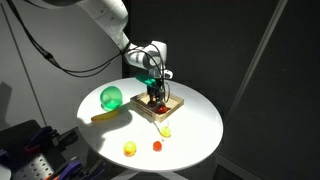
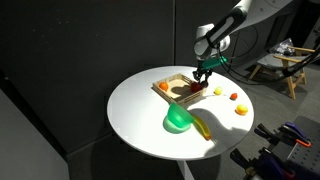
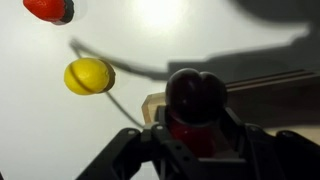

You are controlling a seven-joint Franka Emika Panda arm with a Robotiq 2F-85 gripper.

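In the wrist view a round, dark maroon fruit (image 3: 195, 96) sits between the fingertips, with my gripper shut on it. Beneath it shows a brighter red fruit. My gripper (image 1: 155, 97) is at the near side of the shallow wooden box (image 1: 175, 101), over its rim. From the other side, a dark red fruit (image 2: 197, 86) appears at the box's (image 2: 183, 99) right end, close to the fingers. Whether it touches the box floor cannot be told.
Inside the box lies an orange fruit (image 2: 164, 86). Around it on the white table are a green bowl (image 2: 178, 119), a banana (image 2: 201, 127), a lemon (image 1: 165, 131), an orange (image 1: 130, 148) and a red fruit (image 1: 157, 146). The table's right side is clear.
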